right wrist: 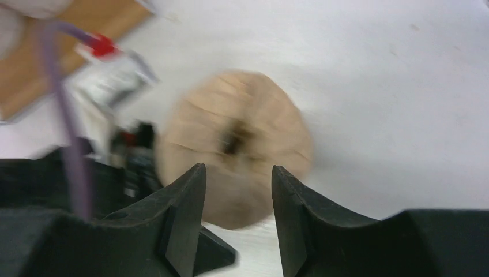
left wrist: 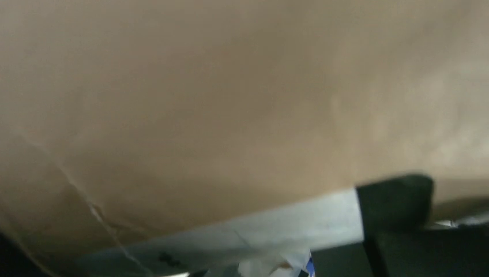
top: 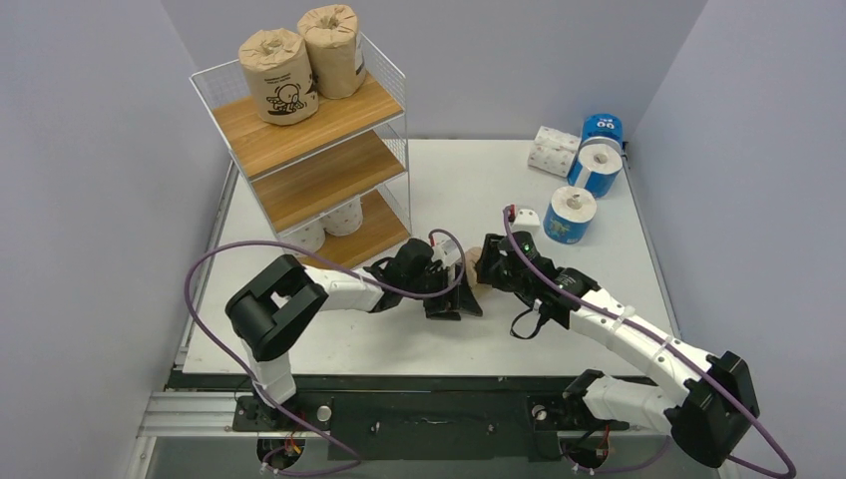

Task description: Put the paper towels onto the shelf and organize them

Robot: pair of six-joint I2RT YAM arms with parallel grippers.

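A brown paper-wrapped roll [top: 474,265] stands upright between my two grippers, mostly hidden in the top view. Its round end and centre hole show in the right wrist view, where the roll [right wrist: 210,107] is blurred. My left gripper [top: 460,299] is against its side; brown paper fills the left wrist view behind a dark fingertip [left wrist: 398,202], and its grip is hidden. My right gripper is open, its fingers apart near the roll's end. On the shelf [top: 334,180], two brown rolls [top: 279,88] occupy the top board and white rolls [top: 344,217] the bottom one; the middle board looks bare.
At the back right are blue-wrapped rolls [top: 570,222] and a white patterned roll [top: 552,151] lying on its side. The front of the white table [top: 379,349] is clear. A purple cable [top: 214,264] loops over my left arm.
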